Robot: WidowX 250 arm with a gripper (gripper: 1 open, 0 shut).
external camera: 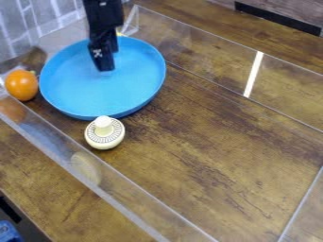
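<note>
My black gripper (104, 55) hangs over the back part of a blue round plate (101, 87), its fingertips low and dark against the blue. Whether it is open or shut, or has anything between the fingers, is too small to tell. An orange round object (22, 85) sits left of the plate, and a white round object with a knob (105, 137) stands in front of it.
A wooden surface (221, 142) takes up the right and front, largely clear. Transparent strips or walls run along the left front and across the back right. A white tape line (252, 75) lies at the right.
</note>
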